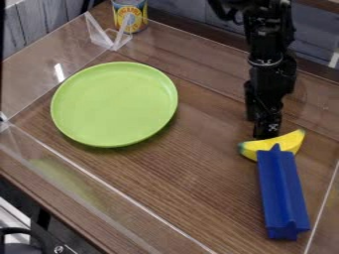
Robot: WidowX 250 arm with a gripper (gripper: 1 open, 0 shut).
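Observation:
My black gripper [265, 127] reaches down from the top right, its tip just above a yellow banana [259, 149] near the right side of the wooden table. The fingers are dark and small; whether they touch the banana is hard to tell. A long blue block [281, 193] lies in front of the banana, partly covering it. A green plate [114, 104] lies on the left.
A can [130, 14] stands at the back left beside some clear plastic [106, 35]. The middle of the table [179, 169] between plate and banana is bare.

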